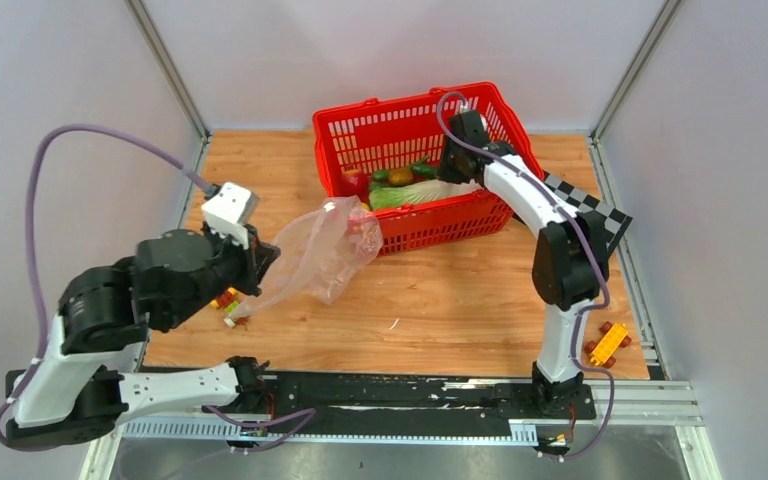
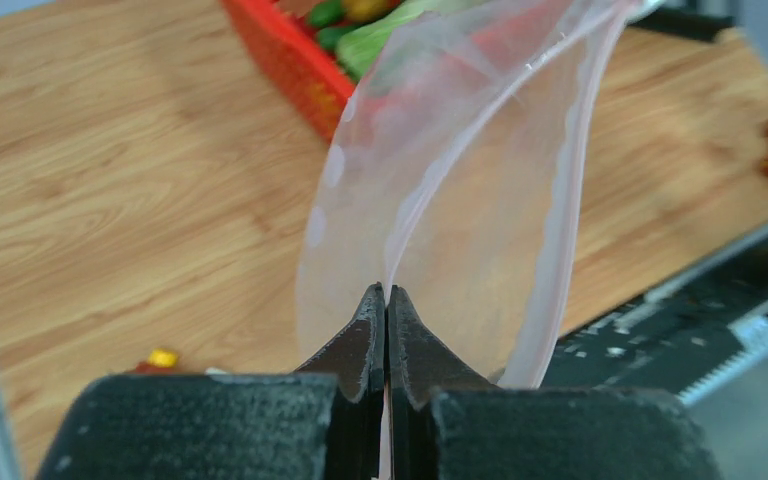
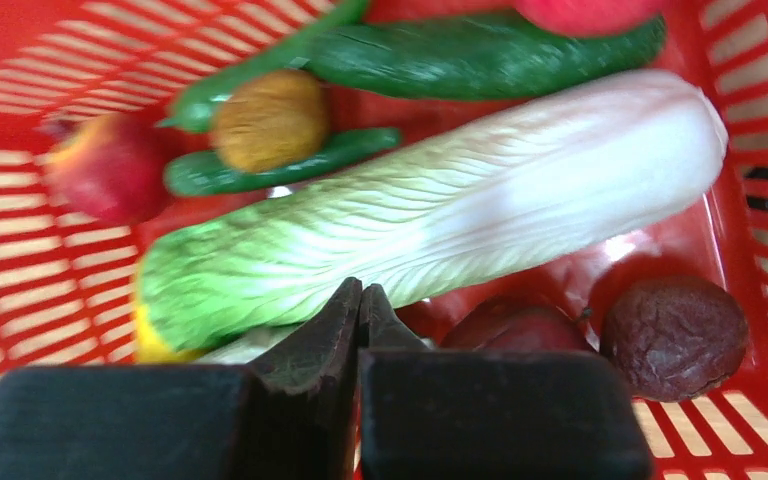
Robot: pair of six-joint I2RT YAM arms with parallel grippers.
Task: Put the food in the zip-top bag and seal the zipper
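Observation:
The clear zip top bag (image 1: 345,245) hangs from my left gripper, which is shut on one edge of its mouth; its opening gapes in the left wrist view. Inside the red basket (image 1: 430,238) lies a long cabbage (image 3: 440,200), pale at one end and green at the other. My right gripper is shut just above it, nothing between its fingers, with the cabbage whole beyond the tips. Around the cabbage are cucumbers (image 3: 480,55), a round brown item (image 3: 272,120), a red fruit (image 3: 110,170) and dark wrinkled round items (image 3: 675,338).
A checkered board (image 1: 610,215) lies right of the basket, partly behind the right arm. A yellow toy (image 1: 610,344) sits at the front right, and another small toy (image 1: 228,300) is near the left arm. The middle of the wooden table (image 1: 440,310) is clear.

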